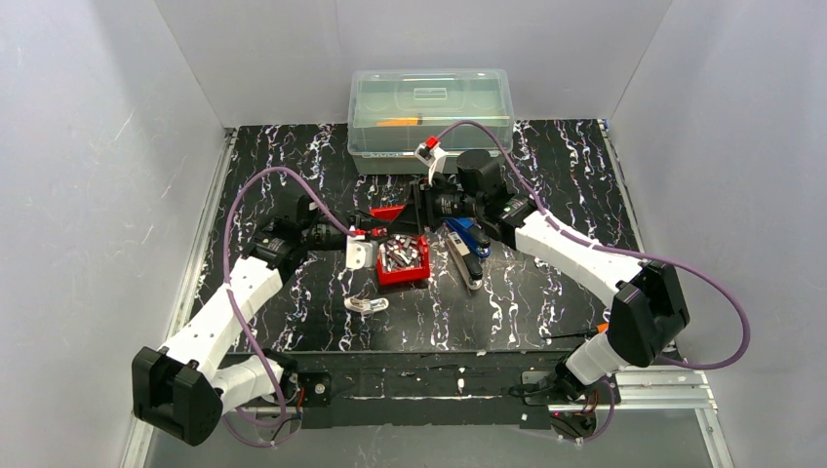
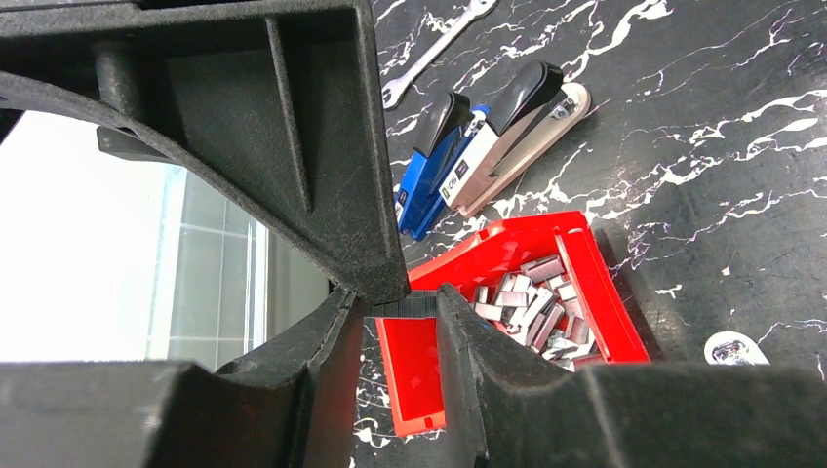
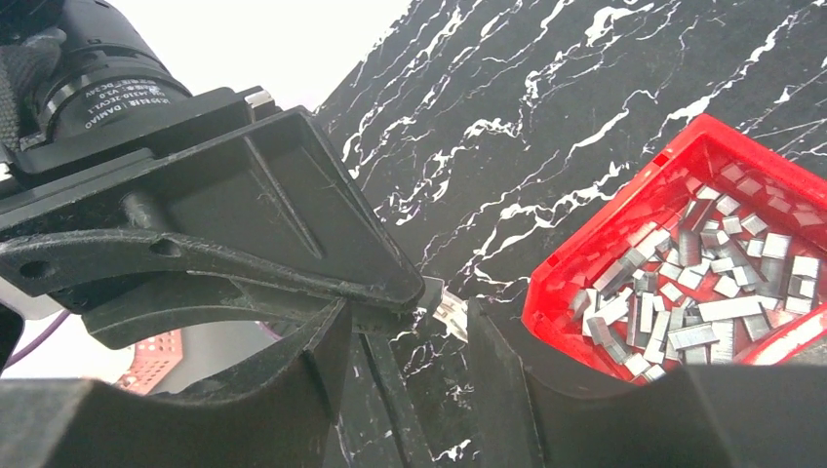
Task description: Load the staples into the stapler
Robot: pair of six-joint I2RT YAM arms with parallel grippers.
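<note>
A short strip of staples [image 2: 413, 307] is pinched between the tips of my left gripper, which is shut on it. My right gripper stands partly open, its fingers on either side of the left gripper's tip. A silvery end of the strip [image 3: 432, 294] shows in that gap; whether the right fingers touch it I cannot tell. Both grippers meet above the red tray [image 1: 405, 276], where loose staple strips [image 3: 673, 292] lie piled. Right of the tray are a blue stapler [image 1: 472, 237] and a black-and-beige stapler [image 1: 464, 261].
A clear lidded box [image 1: 429, 117] stands at the back. In front of the tray lies a small pale item [image 1: 367, 305]. A screwdriver [image 1: 575, 334] rests near the front right, and a wrench [image 2: 439, 49] shows beyond the staplers. The front middle is mostly bare.
</note>
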